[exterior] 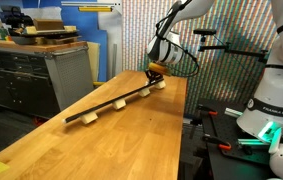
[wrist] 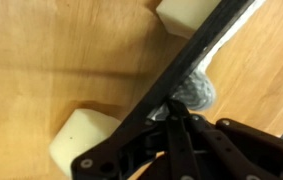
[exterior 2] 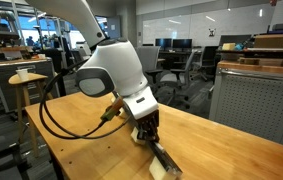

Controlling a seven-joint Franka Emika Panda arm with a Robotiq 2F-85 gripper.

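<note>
A long thin dark bar (exterior: 114, 101) lies slantwise over the wooden table, with several pale blocks (exterior: 89, 118) along its length. At its far end, my gripper (exterior: 157, 77) is low beside it. From the second exterior view, the gripper (exterior 2: 151, 140) points down at the bar (exterior 2: 165, 158), and a pale block (exterior 2: 161, 171) shows below. The bar (wrist: 186, 62) crosses the wrist view diagonally, partly covered by the gripper. Black fingertips appear right against its side. The fingers are shut; nothing shows clearly between them.
The wooden table (exterior: 131, 145) is bare in front of the bar. Another arm (exterior: 276, 85) stands at the right edge in the first exterior view. A grey cabinet (exterior: 16, 83) is behind the table on the left.
</note>
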